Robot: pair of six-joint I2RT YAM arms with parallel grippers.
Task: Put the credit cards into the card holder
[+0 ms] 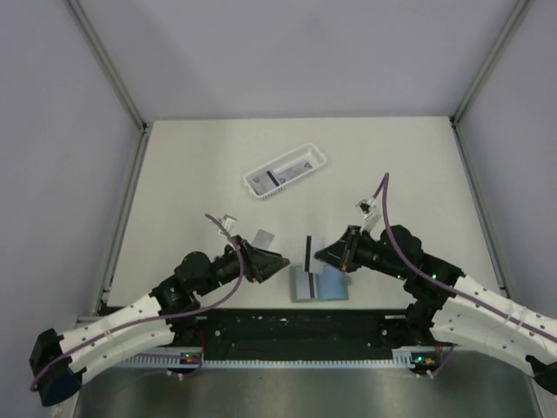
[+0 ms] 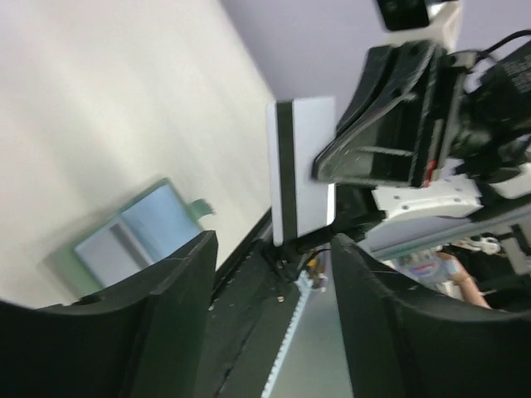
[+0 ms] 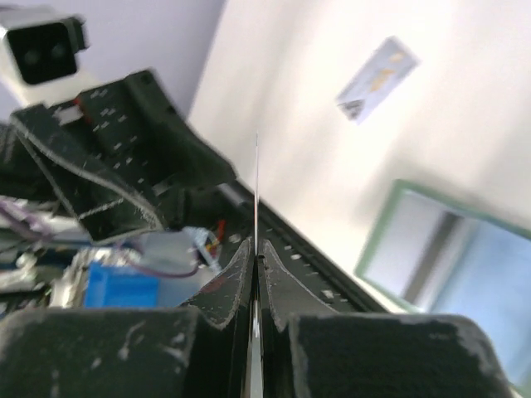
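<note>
A whitish credit card (image 1: 316, 245) with a black stripe stands up above the table, my right gripper (image 1: 321, 255) shut on its right side. In the left wrist view the card (image 2: 312, 195) shows its striped face; in the right wrist view it is a thin edge-on line between the shut fingers. My left gripper is open, its fingers apart and empty, just left of the card. The green-edged card holder (image 2: 158, 222) lies opened flat on the table below, with a grey, dark-striped card visible in its left half and a light blue right half.
Another card (image 3: 377, 79) lies flat on the table, partly behind the left gripper from above. Farther back, a white basket (image 1: 312, 149) contains several cards. The table (image 1: 392, 174) is clear at the back right.
</note>
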